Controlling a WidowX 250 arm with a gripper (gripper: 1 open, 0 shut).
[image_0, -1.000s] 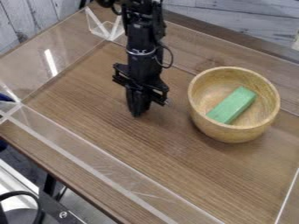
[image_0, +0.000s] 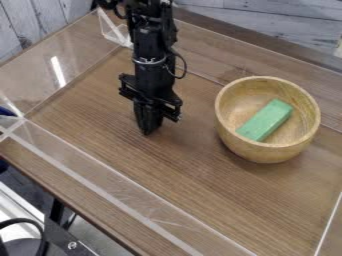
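My black robot arm reaches down from the top of the camera view to the middle left, where its gripper (image_0: 150, 118) is low over the wooden table. The gripper looks shut, with no object visible between its small dark fingertips. To its right stands a tan round bowl (image_0: 241, 145) with a green rectangular block (image_0: 267, 122) lying inside.
The wooden table (image_0: 174, 200) is clear in front of and left of the gripper. A pale strip runs along the lower left, with dark cables at the left edge. Pale boards are at the top right.
The arm and gripper have shifted slightly to the left over the last second. The bowl and block have not visibly moved.
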